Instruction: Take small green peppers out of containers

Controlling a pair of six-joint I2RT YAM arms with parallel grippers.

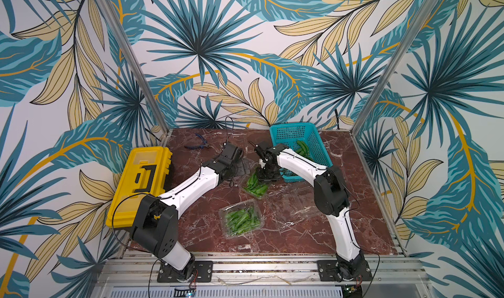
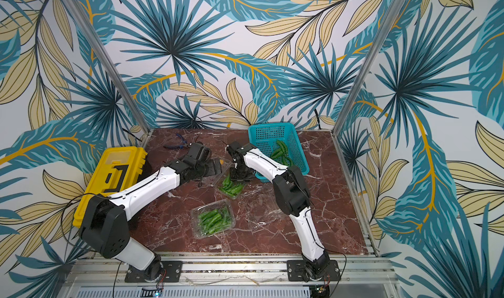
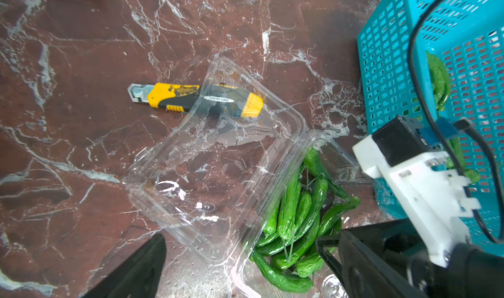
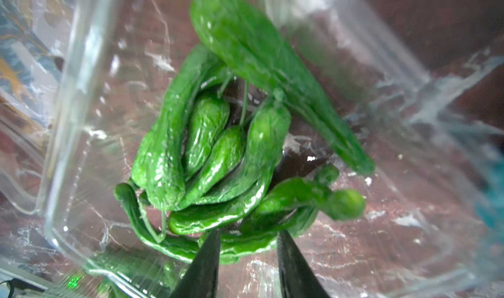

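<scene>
A clear container of green peppers sits near the middle, beside an empty clear tray. My left gripper hangs open over that tray, nothing between its wide-set fingers. My right gripper is part open just above the peppers, with some lying below and beyond its fingertips; whether it touches any is unclear. A second container of peppers lies nearer the front. Peppers also lie in the teal basket at the back right.
A yellow-black utility knife lies by the empty tray. Pliers are at the back left, a yellow toolbox at the left edge. Clear plastic lies front right. Bare table remains at front left.
</scene>
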